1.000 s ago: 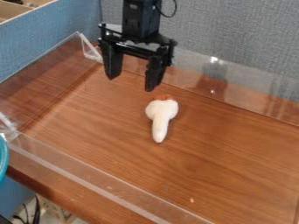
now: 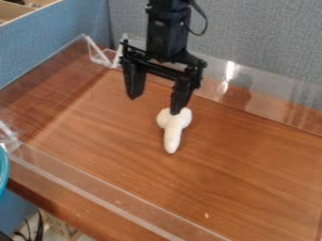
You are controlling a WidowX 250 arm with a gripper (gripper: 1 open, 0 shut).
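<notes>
My black gripper (image 2: pixel 157 92) hangs open over the wooden tray floor, its two fingers spread apart with nothing seen between them. Below and partly behind its right finger lies a white object (image 2: pixel 174 130), rounded at the far end and tapering to a narrow end toward the front, like a small mushroom or bottle; I cannot tell exactly what it is.
The wooden surface (image 2: pixel 246 174) is otherwise clear. Clear low walls edge it at back, front and left. A blue textured panel (image 2: pixel 44 52) stands at the left, a grey one behind. Part of a cyan round item (image 2: pixel 4 169) shows at the left edge.
Compared with a second ago, the gripper has shifted a little to the right and its fingers are nearer the white object. The white object lies in the same place.
</notes>
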